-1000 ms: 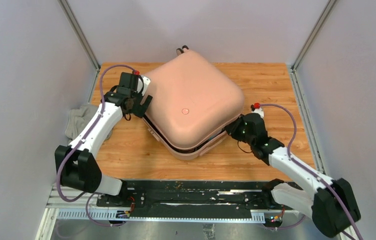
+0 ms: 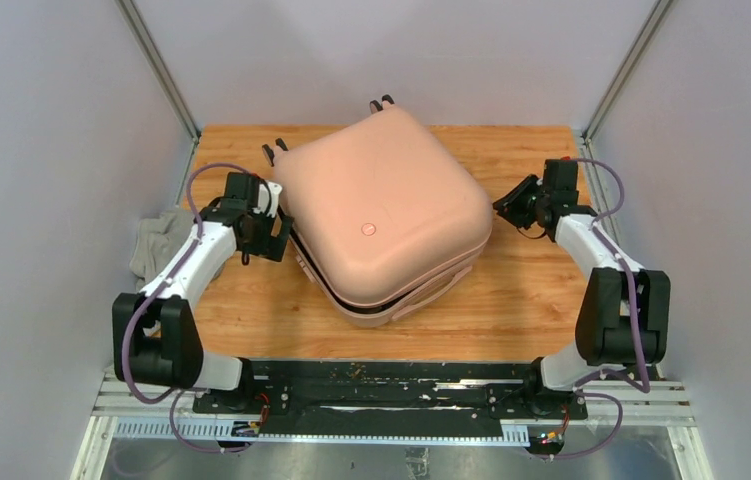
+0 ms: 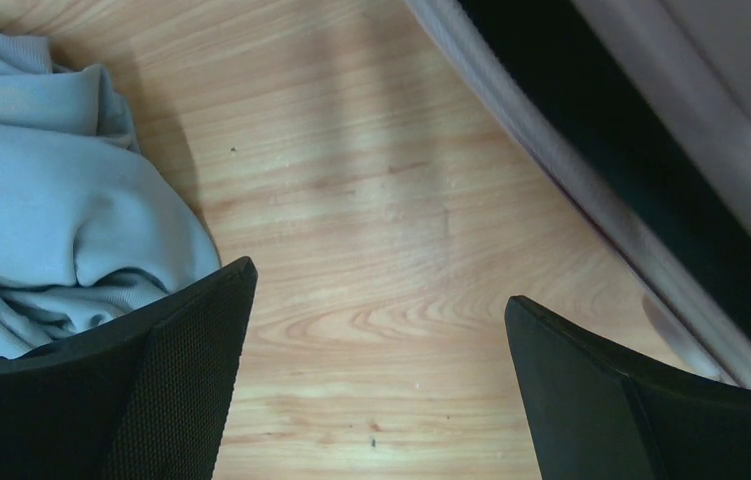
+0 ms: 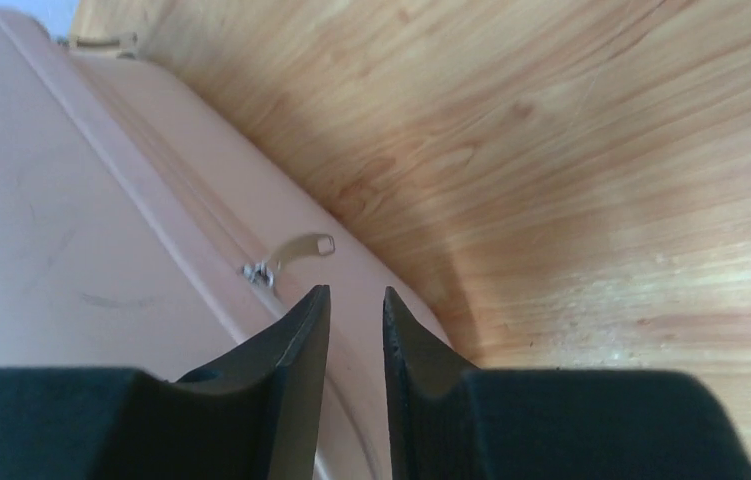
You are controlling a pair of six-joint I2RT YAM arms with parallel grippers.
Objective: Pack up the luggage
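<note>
A pink suitcase [image 2: 381, 200] lies closed over, with a dark gap along its left and front seam. My left gripper [image 2: 277, 236] hangs open beside its left side; in the left wrist view the fingers are wide apart over bare wood, the case's edge to the right. My right gripper [image 2: 506, 205] is just off the right side; in the right wrist view its fingertips [image 4: 401, 310] sit slightly apart over the pink shell, near a small metal zip pull [image 4: 301, 245], with nothing visible between them.
A folded grey cloth [image 3: 71, 200] lies on the wooden table [image 2: 511, 310] left of the suitcase, partly under my left arm in the top view. The table's right front is clear; walls stand at back and sides.
My right gripper has moved from the front-right seam back and up along the suitcase's right side. My left gripper has shifted slightly. The suitcase looks very slightly shifted.
</note>
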